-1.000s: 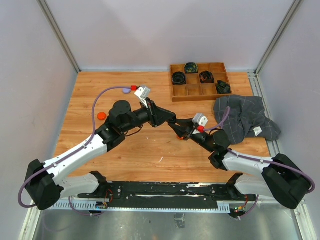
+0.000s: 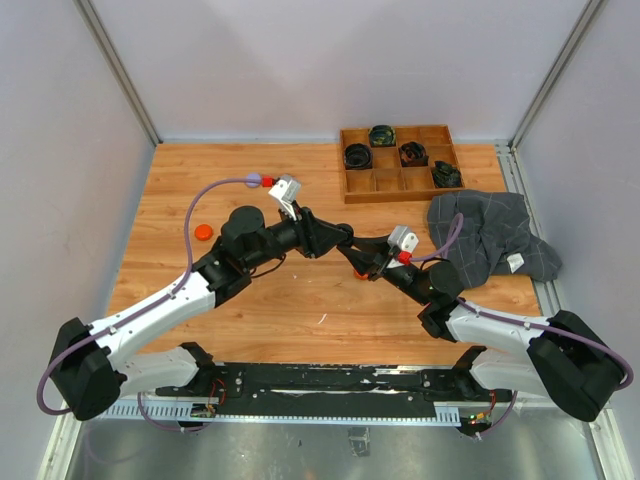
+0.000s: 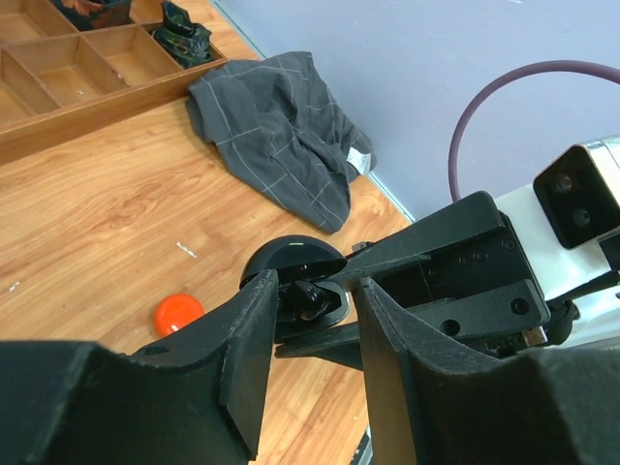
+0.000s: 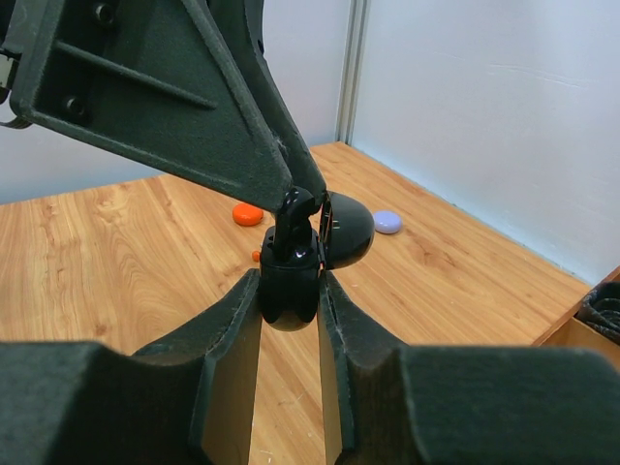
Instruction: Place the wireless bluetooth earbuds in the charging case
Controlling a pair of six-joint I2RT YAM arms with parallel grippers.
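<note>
The charging case [image 4: 291, 295] is black and glossy, its lid [image 4: 347, 231] hinged up, and my right gripper is shut on its body. In the left wrist view, the open case [image 3: 291, 254] sits between the right arm's fingers, with a black earbud [image 3: 308, 299] at its mouth. My left gripper has its tips parted on either side of that earbud, with gaps visible. How deep the earbud sits is hard to tell. From above, both grippers meet over mid-table and cover most of the case [image 2: 345, 234]. A second earbud cannot be made out.
A wooden compartment tray [image 2: 375, 196] with several dark items stands at the back. Right of it lies a crumpled grey cloth [image 2: 490, 235]. An orange disc [image 2: 203, 232] and a lilac disc [image 2: 254, 180] rest on the left side. The front table is clear.
Both arms have shifted very slightly in the top view, the left one a little lower in the picture. Tray, cloth and discs have stayed put.
</note>
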